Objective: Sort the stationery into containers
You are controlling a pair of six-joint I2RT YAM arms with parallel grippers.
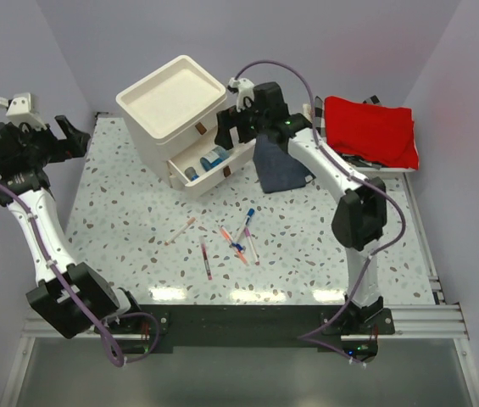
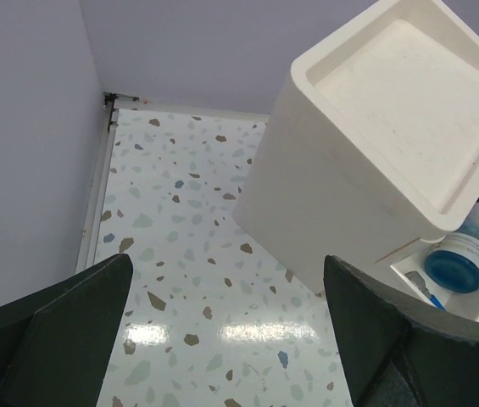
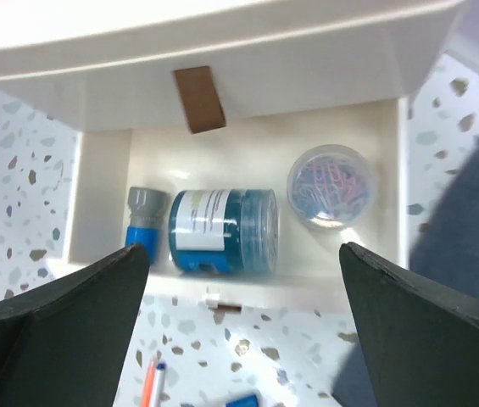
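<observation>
A white drawer cabinet (image 1: 167, 97) stands at the back centre with its drawer open. In the right wrist view the drawer holds a blue glue bottle (image 3: 146, 222), a blue-lidded jar (image 3: 222, 229) on its side and a clear round tub (image 3: 331, 185) of small items. My right gripper (image 1: 237, 127) hangs open over the drawer, fingertips empty. My left gripper (image 1: 78, 140) is open at the left edge, away from everything. Several pens and markers (image 1: 245, 222) lie on the front middle of the table.
A dark grey mat (image 1: 277, 165) lies right of the cabinet. A white box with red and checked cloth (image 1: 370, 131) sits at the back right. The table's left and front-right parts (image 1: 341, 263) are clear.
</observation>
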